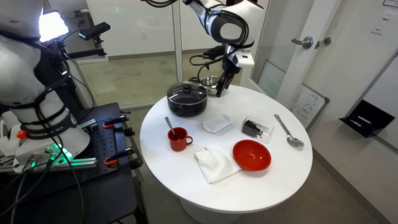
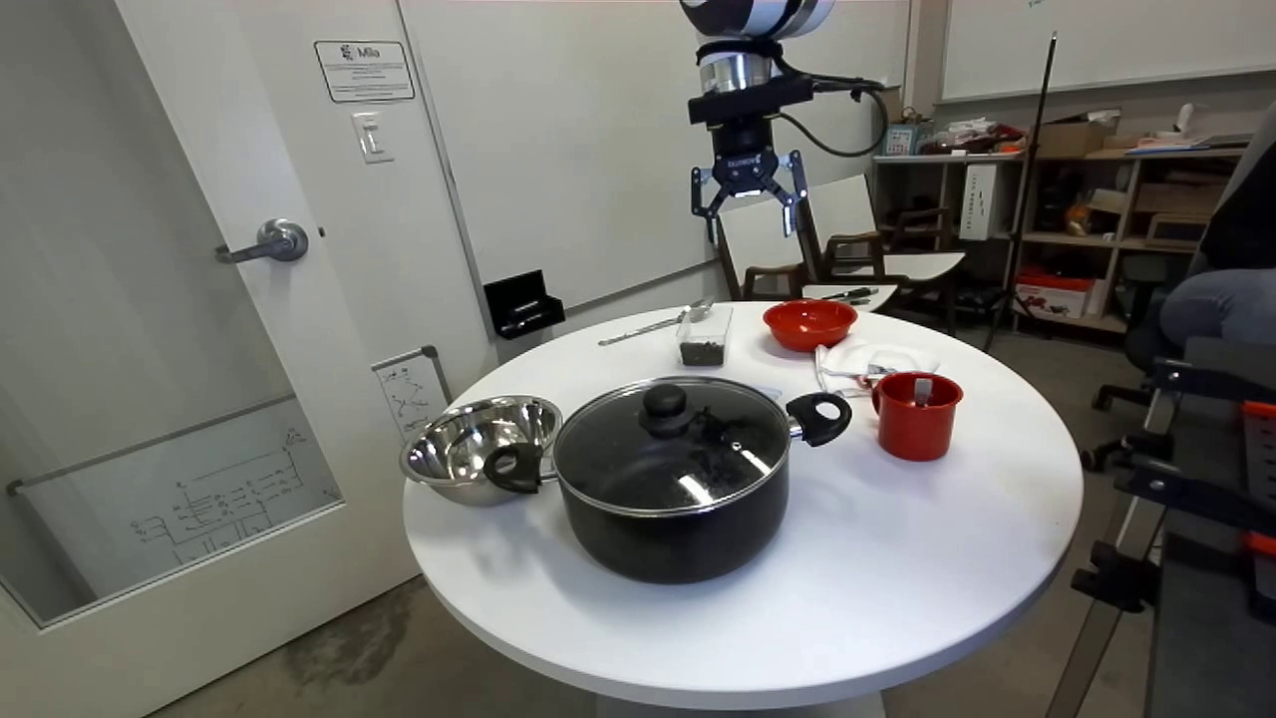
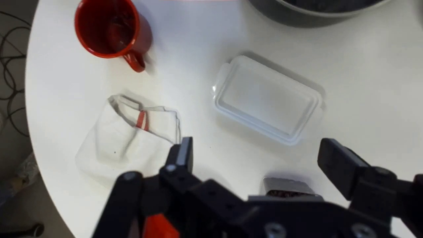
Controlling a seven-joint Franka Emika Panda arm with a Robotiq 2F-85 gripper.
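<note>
My gripper point(image 2: 751, 227) hangs open in the air above the table, its fingers wide apart and nothing between them. In the wrist view, a white plastic lid point(image 3: 267, 101) lies flat ahead of the gap between the fingers. The clear container point(image 1: 257, 128) with dark bits inside is partly covered by the gripper in that view. To its left rest a folded white cloth point(image 3: 123, 138) and a red mug point(image 3: 109, 29); a spoon handle point(image 1: 169, 125) leans out of the mug. A red bowl point(image 1: 252, 155) stands beside the cloth, mostly hidden by the gripper in the wrist view.
A black pot point(image 2: 670, 527) with its glass lid on stands by the table edge, a steel bowl point(image 2: 478, 449) close beside it. A slotted metal spoon point(image 1: 289, 131) lies near the opposite edge. Bare white tabletop point(image 1: 179, 175) shows in front of the mug.
</note>
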